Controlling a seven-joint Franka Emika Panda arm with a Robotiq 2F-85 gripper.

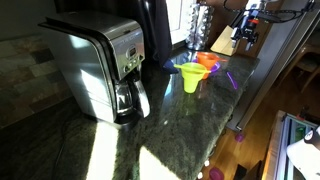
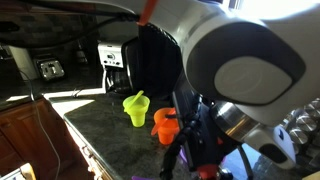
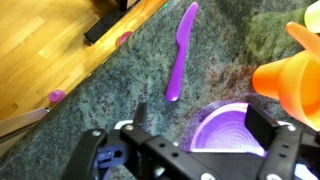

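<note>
Over the counter's far end in exterior view 1, my gripper stands raised above the surface. From the wrist, the open gripper has its two dark fingers spread wide, nothing held between them. A purple plastic knife lies flat on the counter ahead of the fingers. Between and below the fingertips shows a round purple cup or bowl, partly covered by the right finger. To its right is an orange cup with its handle. A yellow-green cup stands nearer the coffee maker, holding a utensil of similar colour.
A silver and black coffee maker takes up the counter's near left. The dark countertop in front of it is bare. Beyond the counter edge lies the wooden floor.
</note>
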